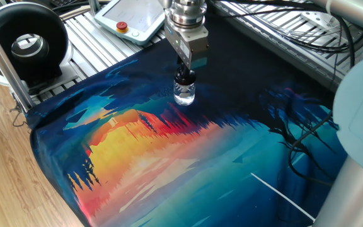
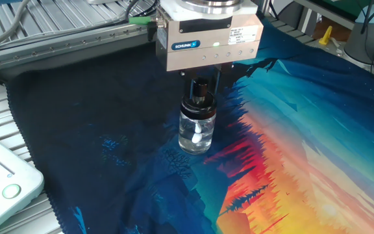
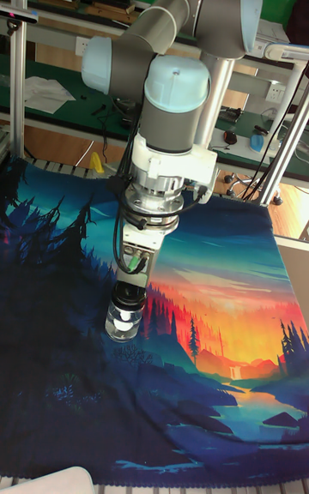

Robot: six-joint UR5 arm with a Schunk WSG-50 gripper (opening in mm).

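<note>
A clear glass jar with a black lid and a dark knob on top, the jar, stands upright on the printed cloth. It holds clear liquid and something white. My gripper points down right above it. In exterior view 2 its dark fingers stand apart on either side of the knob, with space showing on the right. Whether a finger touches the knob is hard to make out. From exterior view 1 the jar lies just under the gripper, whose fingertips blend into the black lid. In exterior view 3 the gripper's own body partly hides the fingers.
A teach pendant with a red button lies at the back left, beyond the cloth. A black round object stands at the left edge. Cables run along the rail at the back right. The cloth round the jar is clear.
</note>
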